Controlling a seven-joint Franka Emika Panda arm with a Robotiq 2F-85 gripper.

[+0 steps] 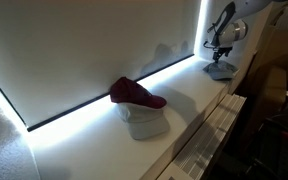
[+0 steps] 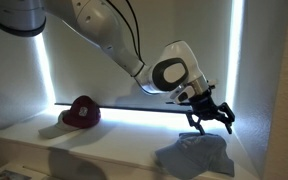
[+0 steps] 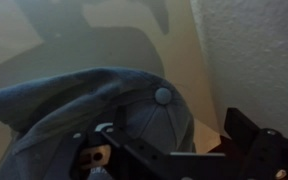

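A blue-grey cap lies at the far right end of the white ledge. Its crown and top button show below the fingers in the wrist view, where the cap fills the lower left. My gripper is just above the cap, fingers open and pointing down. From the wrist, one finger overlaps the cap while the other is off to its right, near the wall. Whether a fingertip touches the cloth cannot be told. In exterior view 1 the cap appears small beneath the gripper.
A maroon cap and a white cap sit together farther along the ledge. A lit wall runs behind, and a side wall stands close to the gripper. Open ledge separates the caps.
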